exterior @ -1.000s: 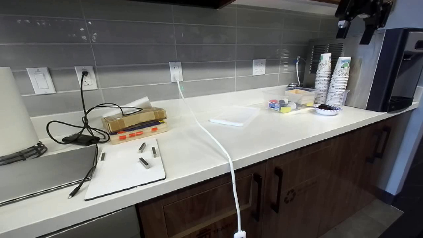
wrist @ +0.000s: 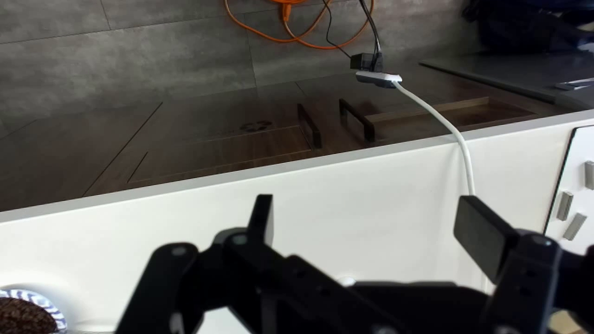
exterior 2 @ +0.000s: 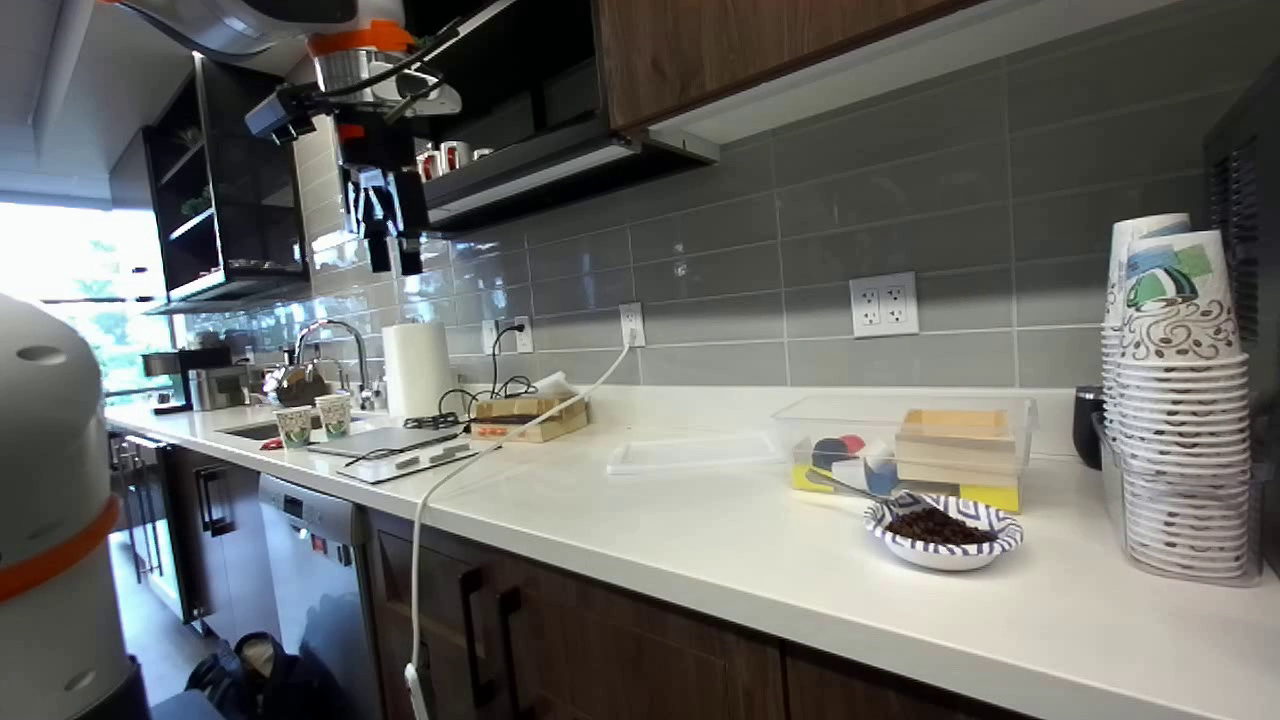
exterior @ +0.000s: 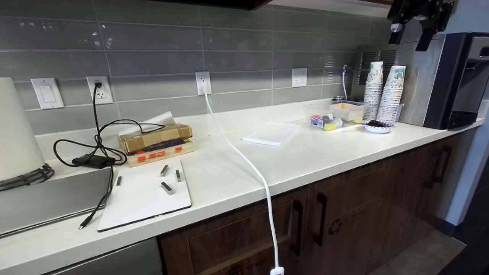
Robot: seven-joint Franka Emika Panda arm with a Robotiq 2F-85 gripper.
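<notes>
High above the counter hangs my gripper, its two fingers wide apart and only bare counter visible between them in the wrist view. It is clear of every object. A patterned bowl of dark brown bits sits at the counter's right part, a spoon leaning on its rim. Behind it stands a clear plastic bin with several small items inside. A flat white lid lies mid-counter. Toward the left, a white board carries several small metal blocks.
A white power cable runs from the wall outlet across the counter and over its front edge. Stacked paper cups stand at the far right. Boxes, a black cord and a paper towel roll occupy the left. The front middle counter is free.
</notes>
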